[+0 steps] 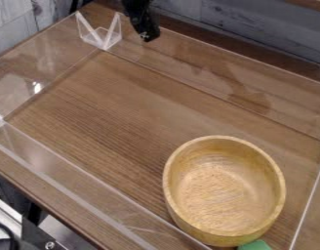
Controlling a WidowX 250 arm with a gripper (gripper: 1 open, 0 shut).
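Note:
My dark gripper (145, 29) hangs at the top centre of the camera view, over the back of the wooden tabletop, just right of a small white wire-like holder (100, 31). Its fingers are small and dark; nothing shows between them, and it looks shut. A large yellow bowl (224, 190) stands empty at the front right of the table.
A small green object (254, 244) peeks out below the bowl at the bottom right. The middle of the wooden table (124, 117) is clear. Clear plastic edging runs along the left and front, and a grey back wall (254, 24) rises behind.

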